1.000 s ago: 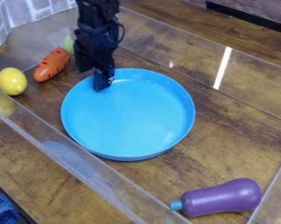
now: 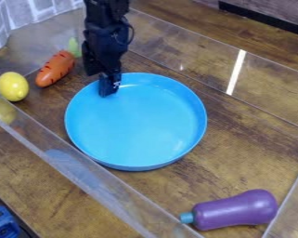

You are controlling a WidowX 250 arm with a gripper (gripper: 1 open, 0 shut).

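The black gripper (image 2: 99, 74) hangs down from the top of the view over the back-left rim of a blue plate (image 2: 136, 130). Its fingers stand apart, and I see nothing held between them. The plate is empty apart from the fingertip at its rim; whether that fingertip touches it I cannot tell.
An orange carrot (image 2: 55, 69) lies left of the gripper, with a green thing (image 2: 71, 46) behind it. A yellow egg-shaped object (image 2: 12, 86) sits farther left. A purple eggplant (image 2: 236, 210) lies at the front right. Clear walls edge the left and front. The wooden floor to the right is otherwise clear.
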